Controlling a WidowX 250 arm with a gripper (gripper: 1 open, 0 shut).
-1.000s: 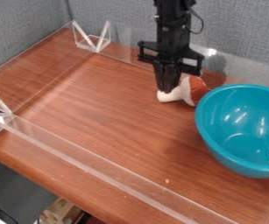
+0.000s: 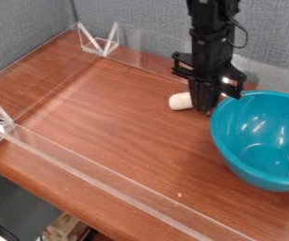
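My black gripper (image 2: 203,94) hangs at the back right, just left of a large teal bowl (image 2: 260,160). A small white object (image 2: 180,102) lies on the wooden table (image 2: 109,141) under it, partly hidden by the gripper. The fingertips are dark and crowded against the bowl's rim, so I cannot see whether they are open or shut.
Clear plastic edging with clear plastic brackets (image 2: 98,41) runs along the table's sides. Grey walls stand behind. The left and middle of the table are clear.
My gripper has moved right and lower, toward the bowl. The red part beside the white object, visible earlier, is now hidden.
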